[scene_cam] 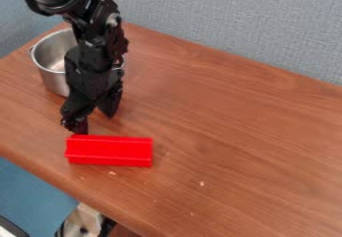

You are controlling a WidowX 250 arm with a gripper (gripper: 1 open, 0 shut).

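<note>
A black robot gripper (94, 116) hangs low over the wooden table, open, with its fingertips just behind a red rectangular block (110, 151). The block lies flat near the table's front left edge. Behind the gripper, at the back left, stands a silver metal pot (54, 59), partly hidden by the arm. Whether the fingertips touch the table or block is unclear.
The wooden table (241, 151) is clear across its middle and right. A grey wall (241, 21) runs along the back. A blue surface lies beyond the table's left front edge.
</note>
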